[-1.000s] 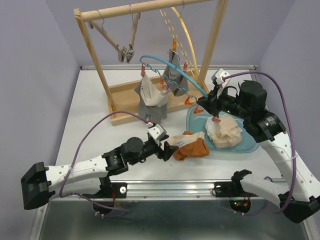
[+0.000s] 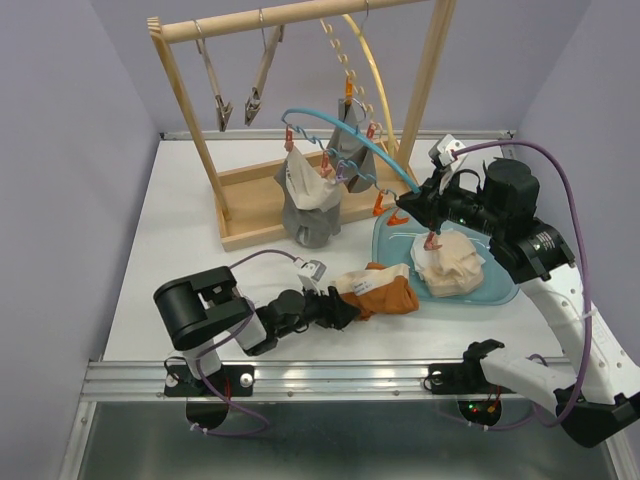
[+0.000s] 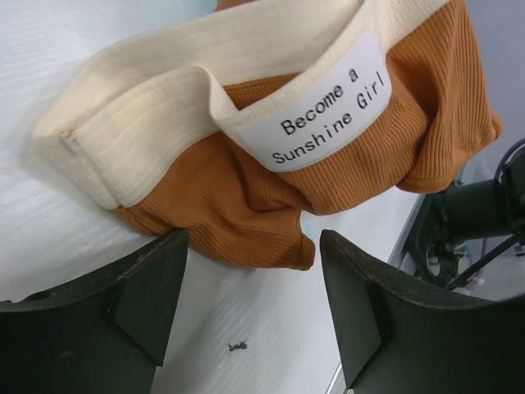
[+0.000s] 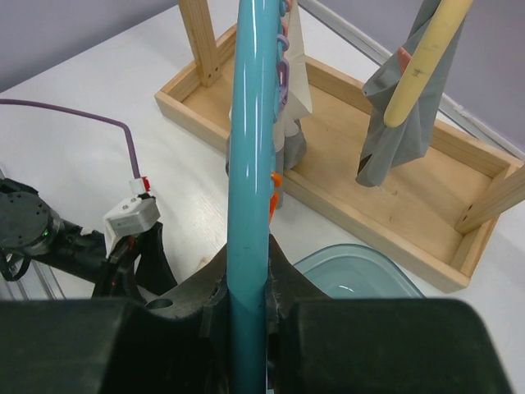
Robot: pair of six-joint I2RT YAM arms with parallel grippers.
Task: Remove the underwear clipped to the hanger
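Note:
My right gripper (image 2: 418, 200) is shut on the blue hanger (image 2: 345, 130), whose bar runs between the fingers in the right wrist view. From the hanger's clips hangs a grey garment with a cream band (image 2: 312, 205). Brown underwear (image 2: 385, 292) with a cream, lettered waistband lies crumpled on the table. My left gripper is beside it, fingers apart, with a brown lower fold of the cloth in the gap between the fingertips in the left wrist view. Whether the pads touch the cloth cannot be told.
A blue-green basin (image 2: 500, 290) at right holds folded cream cloth (image 2: 455, 268). Behind stands a wooden rack (image 2: 255, 205); a yellow hanger (image 2: 372, 65) with a grey garment and two wooden clip hangers hang from its rail. The table's left side is clear.
The left arm has swung inward, its elbow rising from lower left, and its gripper has shifted slightly right, closer over the brown underwear. The right arm and blue hanger have barely moved.

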